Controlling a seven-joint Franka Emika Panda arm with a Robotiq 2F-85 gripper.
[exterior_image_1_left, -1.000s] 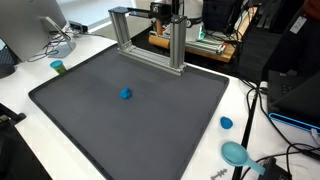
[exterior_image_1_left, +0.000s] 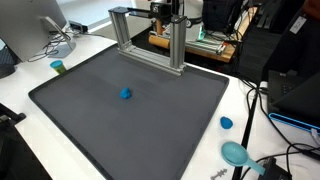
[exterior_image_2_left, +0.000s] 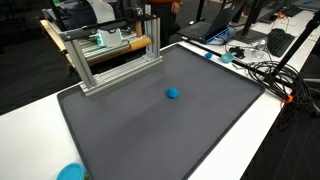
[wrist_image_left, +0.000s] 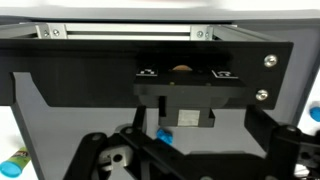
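Observation:
In the wrist view my gripper is open, its dark fingers spread left and right at the lower part of the picture. A black beam (wrist_image_left: 90, 75) of a raised frame fills the space in front of it, with a black bracket and a small grey block (wrist_image_left: 187, 118) showing between the fingers. I cannot tell whether they touch. A small blue object (exterior_image_1_left: 125, 93) lies alone on the grey mat (exterior_image_1_left: 150, 130); part of it (wrist_image_left: 164, 135) shows below the beam. In the exterior views the gripper is hard to make out near the frame.
The silver frame (exterior_image_2_left: 124, 73) stands at the mat's edge, with an orange cylinder (exterior_image_1_left: 158, 41) by it. A green-banded cup (exterior_image_1_left: 58, 67), a blue lid (exterior_image_1_left: 226, 123) and a teal dish (exterior_image_1_left: 238, 155) lie off the mat. Most of the mat is bare.

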